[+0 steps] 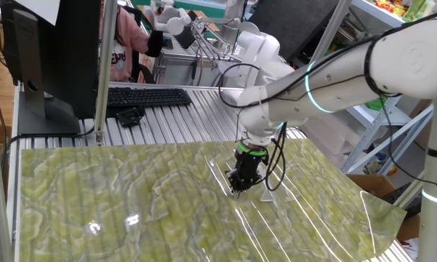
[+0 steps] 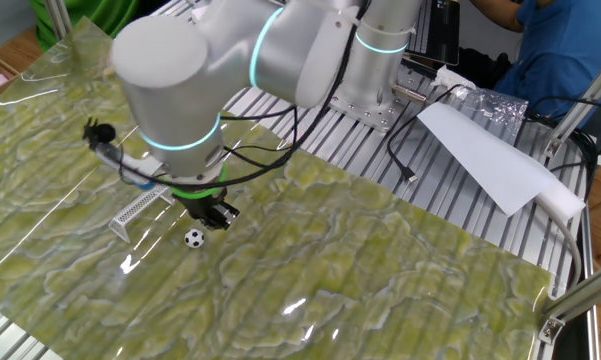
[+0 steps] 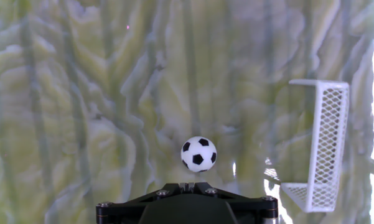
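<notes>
A small black-and-white soccer ball (image 3: pixel 198 154) sits on the table mat, just beyond my fingertips in the wrist view. My gripper is shut; its fingers meet and nothing shows between them. The second exterior view has the ball (image 2: pixel 194 238) beside my gripper (image 2: pixel 222 222), low over the mat. A white toy goal with a mesh net (image 3: pixel 329 137) stands to the right of the ball in the wrist view, apart from it. In the first exterior view my gripper (image 1: pixel 240 188) hides the ball and most of the goal (image 1: pixel 267 194).
The glossy green marbled mat (image 1: pixel 123 189) is otherwise clear around the ball. A keyboard (image 1: pixel 149 97) and a monitor stand (image 1: pixel 47 113) are behind it. White sheet material (image 2: pixel 485 155) and a loose cable (image 2: pixel 398 160) lie near the arm's base.
</notes>
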